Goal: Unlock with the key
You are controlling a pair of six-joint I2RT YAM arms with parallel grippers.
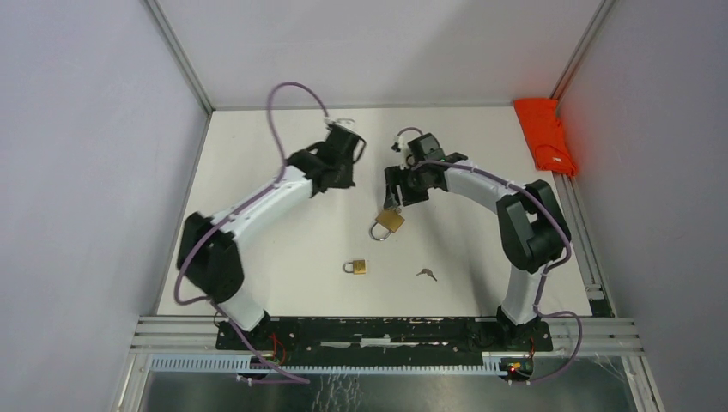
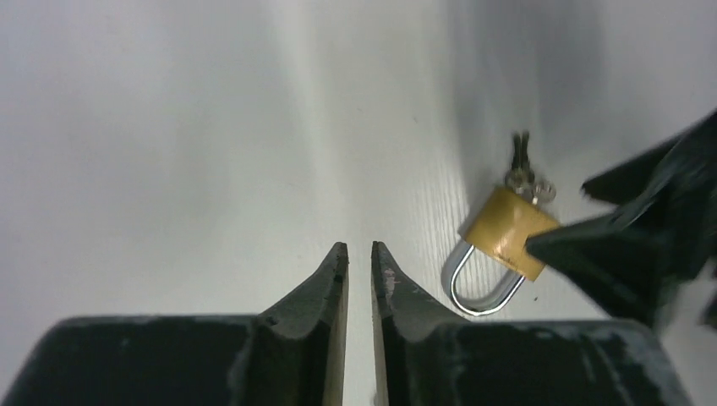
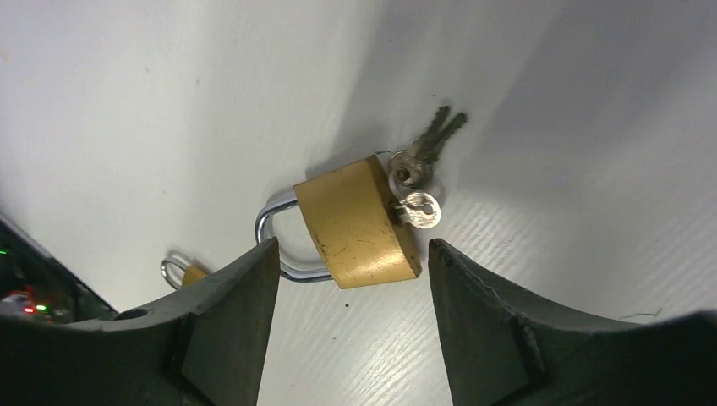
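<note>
A large brass padlock (image 1: 391, 220) lies on the white table with its steel shackle (image 3: 269, 222) pointing toward the front left. One key (image 3: 420, 210) sits at the lock's keyhole end, and linked keys (image 3: 435, 135) dangle beside it on the table. My right gripper is open above the padlock, its fingers apart on both sides of the brass body without visible contact. Away to the left, above bare table, my left gripper has a narrow gap between its fingertips and nothing in it. Whether the shackle is released cannot be told.
Nearer the front lie a small brass padlock (image 1: 355, 267) and a separate small key bunch (image 1: 427, 274). An orange-red cloth bag (image 1: 545, 135) rests at the back right edge. Bare table (image 1: 266, 146) spreads at the back left.
</note>
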